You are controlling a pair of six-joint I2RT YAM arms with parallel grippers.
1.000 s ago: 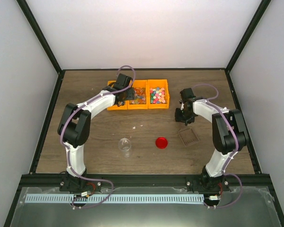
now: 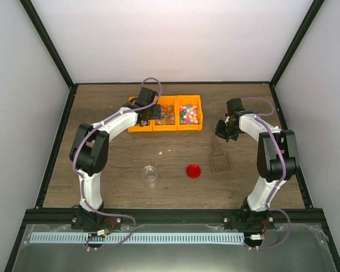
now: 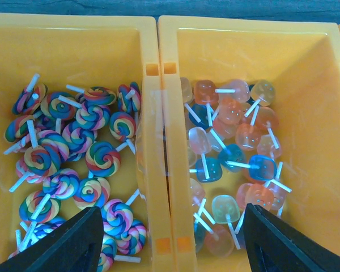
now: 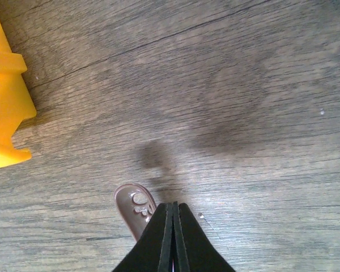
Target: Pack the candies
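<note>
A brown scoop (image 2: 221,162) lies flat on the table at the right, its handle (image 4: 130,207) pointing toward the back. My right gripper is shut above the table beside the handle, with nothing between its fingers. In the left wrist view, my left gripper stands open over the candy bins. Swirled lollipops (image 3: 90,153) fill the left bin, and clear jelly lollipops (image 3: 232,141) lie in the bin to its right. Round colored candies (image 2: 189,114) fill the rightmost bin.
Toward the front stand a clear jar (image 2: 149,174) and, to its right, a red lid (image 2: 193,171). An orange bin's edge (image 4: 8,107) shows at the right wrist view's upper left. Bare table (image 2: 124,187) surrounds the jar.
My right gripper has risen off the scoop handle, shifted right and shut. The scoop stays on the table, turned slightly. The left arm is almost still.
</note>
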